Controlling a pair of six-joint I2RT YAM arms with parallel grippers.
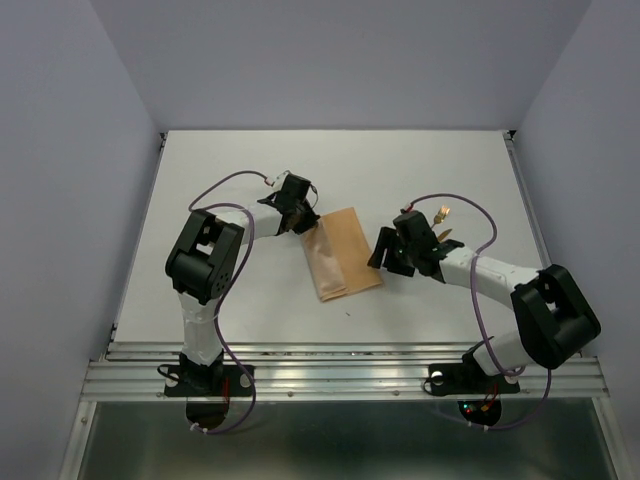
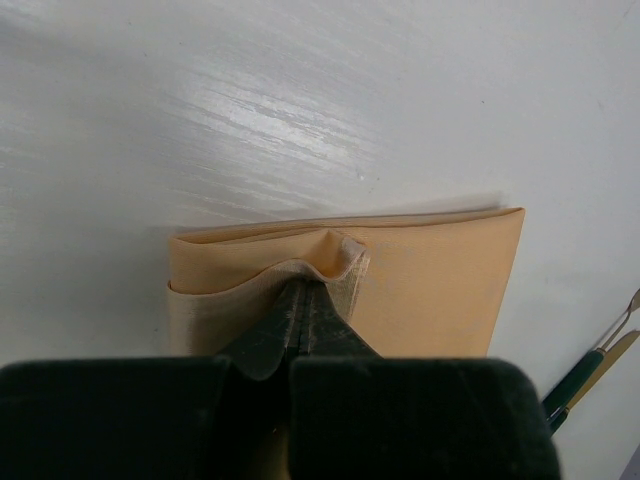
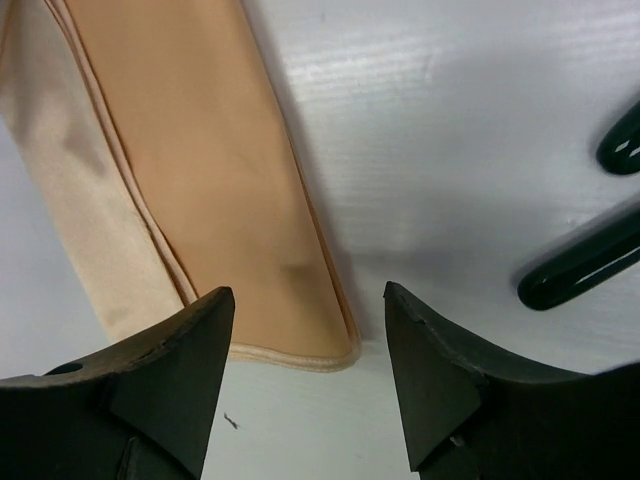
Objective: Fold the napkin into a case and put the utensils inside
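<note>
The tan napkin [image 1: 350, 255] lies folded mid-table, with a paler flap [image 2: 210, 320] along its left side. My left gripper [image 1: 309, 222] is shut at the flap's top end, where the cloth is bunched up around its fingertips [image 2: 305, 305]. My right gripper [image 1: 383, 250] stands open just right of the napkin's near right corner; in the right wrist view that corner [image 3: 330, 340] shows between the fingers, with nothing gripped. The utensils lie to the right: a fork [image 1: 441, 214], a gold-bladed piece [image 2: 602, 368] and dark green handles [image 3: 570, 265], partly hidden by the right arm in the top view.
The white table [image 1: 340, 170] is clear behind the napkin and at the far left. The right arm covers the near right area. Grey walls stand around the sides and back.
</note>
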